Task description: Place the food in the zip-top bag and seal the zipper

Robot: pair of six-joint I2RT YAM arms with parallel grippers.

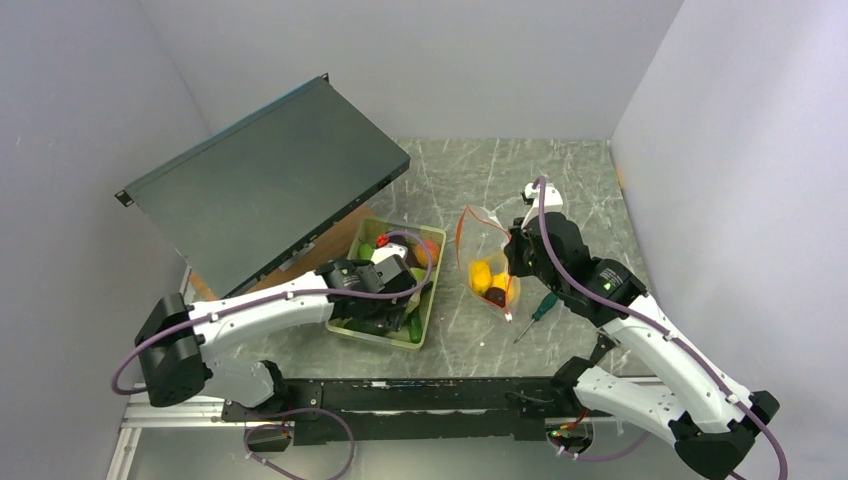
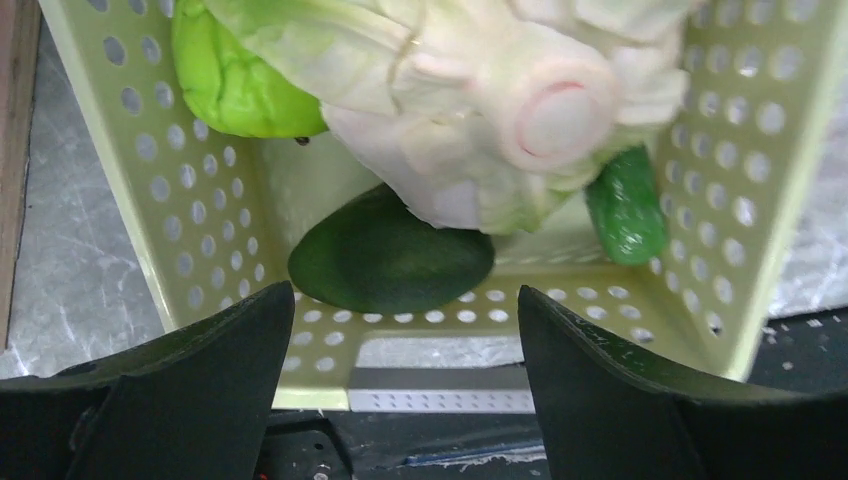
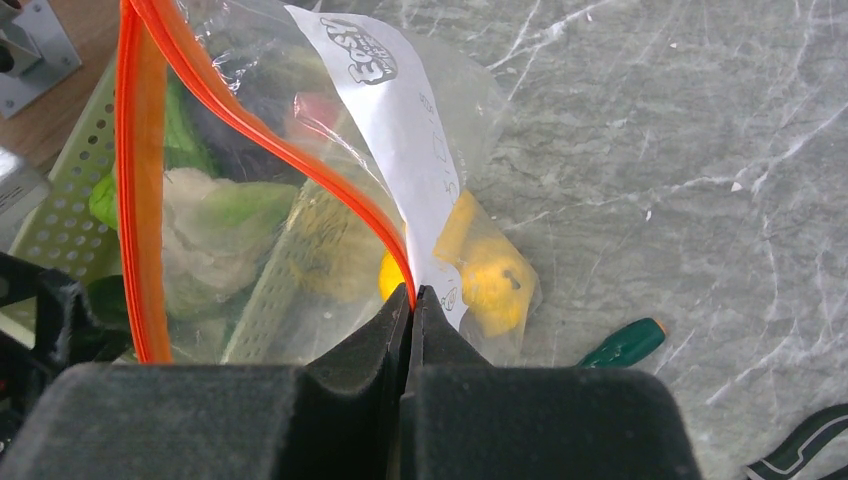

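My left gripper is open above the produce basket [image 2: 760, 230], over a dark green oval vegetable [image 2: 385, 262], with a leafy cauliflower [image 2: 450, 80], a bright green item [image 2: 240, 80] and a small cucumber [image 2: 625, 205] nearby. My right gripper is shut on the edge of the zip top bag [image 3: 380, 110], which stands open with its orange zipper [image 3: 140, 250] visible. Yellow food [image 3: 490, 285] and a dark item [image 1: 494, 296] sit inside the bag, right of the basket.
A green-handled screwdriver [image 1: 540, 310] lies right of the bag. A large dark panel [image 1: 265, 180] leans over the left side behind the basket. The marble surface behind the bag is clear. Walls border the workspace.
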